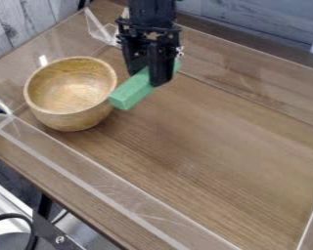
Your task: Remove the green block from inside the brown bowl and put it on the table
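The green block [130, 93] is held above the table just right of the bowl, tilted, its lower end near the bowl's right rim. My gripper [149, 73] is shut on it, with part of the block showing behind the fingers on the far side. The brown bowl [70, 94] stands at the left of the table, and its inside looks empty. How high the block hangs over the surface is hard to judge from this angle.
The wooden table [211, 156] is bare to the right and in front of the bowl. Clear strips edge it at the left and front. Black cables [16, 220] lie off the table at the lower left.
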